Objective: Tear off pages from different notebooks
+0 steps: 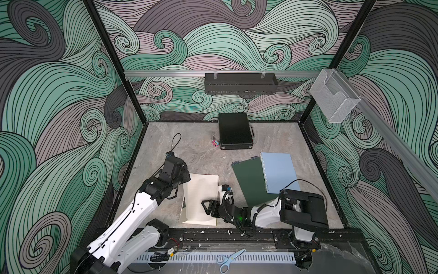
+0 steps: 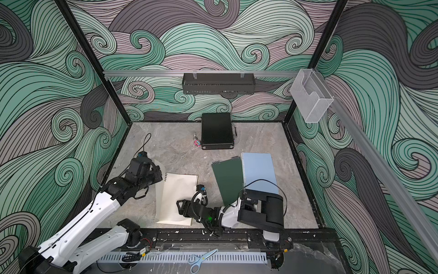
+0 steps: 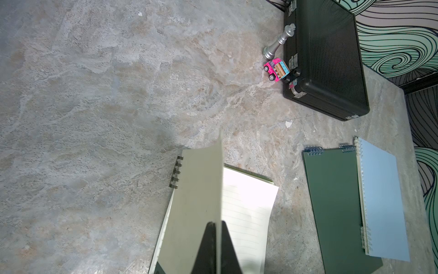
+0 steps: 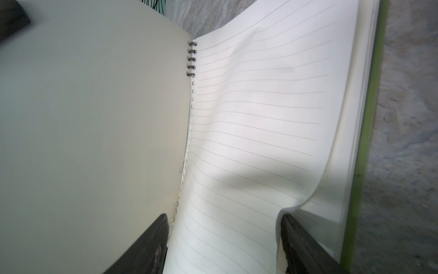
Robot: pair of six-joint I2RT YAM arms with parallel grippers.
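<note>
An open notebook (image 2: 180,191) with a ring binding lies before my arms. In the left wrist view a beige sheet (image 3: 196,196) stands raised from it, its edge running between the fingertips of my left gripper, which is shut on it. Over the lined page (image 4: 255,132) is my right gripper, its fingers apart. The page's free edge curls up against the right finger (image 4: 296,237). In the top left view my right gripper (image 1: 209,207) is at the notebook's right side. Farther right lie a dark green notebook (image 1: 251,180) and a light blue notebook (image 1: 279,173).
A black case (image 1: 235,130) stands at the back, with a pink toy car (image 3: 276,69) and a silver chess piece (image 3: 278,42) beside it. Scissors (image 1: 230,260) lie outside the front edge. Grey table (image 3: 91,137) is bare left of the notebook.
</note>
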